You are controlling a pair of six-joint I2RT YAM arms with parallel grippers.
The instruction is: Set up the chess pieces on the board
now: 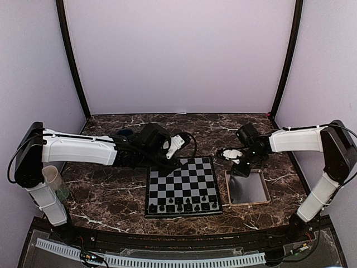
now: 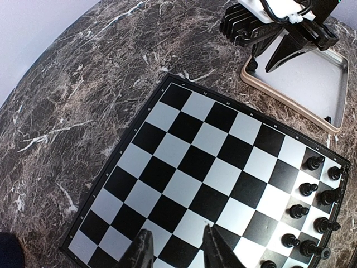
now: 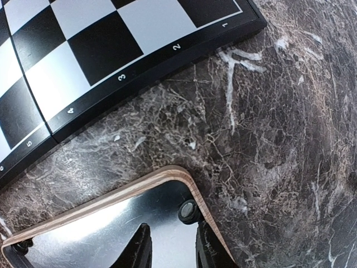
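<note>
The chessboard lies flat, with several black chess pieces standing along one side; the rest of its visible squares are bare. Over the board hangs my left gripper, open and empty. My right gripper stands open above the wood-rimmed tray. One black piece is in the tray's corner, close to the right fingertip and seemingly not gripped. A second dark piece sits at another corner of the tray.
Marbled table is free to the left of the board and behind it. A pale cup-like object stands at the far left. Some dark blue thing lies behind the left arm.
</note>
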